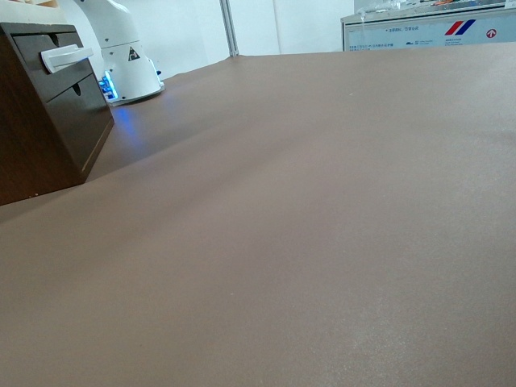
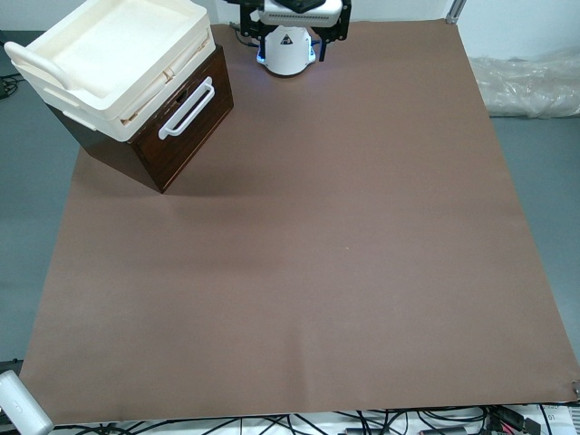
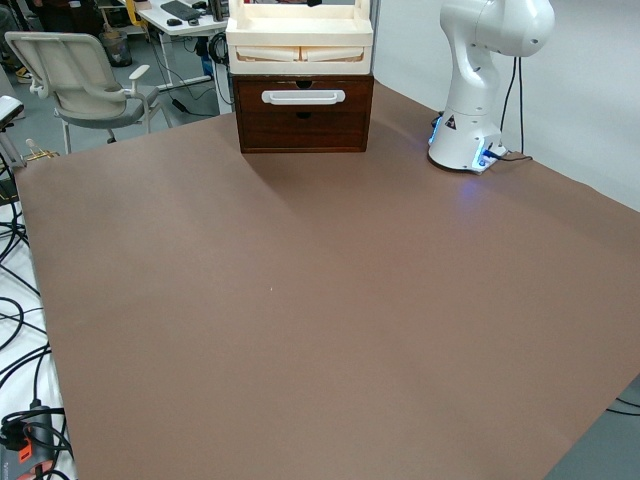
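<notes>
My gripper [image 2: 288, 29] hangs at the top edge of the left view, its black fingers pointing down over the white arm base [image 2: 285, 56]; whether it is open or shut is unclear. It is outside the top and right views. A dark wooden drawer box [image 2: 177, 149] with a white handle [image 2: 186, 108] stands at the table's back corner, carrying a white plastic container [image 2: 118, 50]. In the right view the box [image 3: 303, 128] appears shut, left of the arm [image 3: 460, 120].
The brown table [image 2: 317, 254] is bare across its middle and front. Cables and a white cylinder [image 2: 20, 401] lie along the near edge in the left view. A chair [image 3: 90, 85] stands beyond the table.
</notes>
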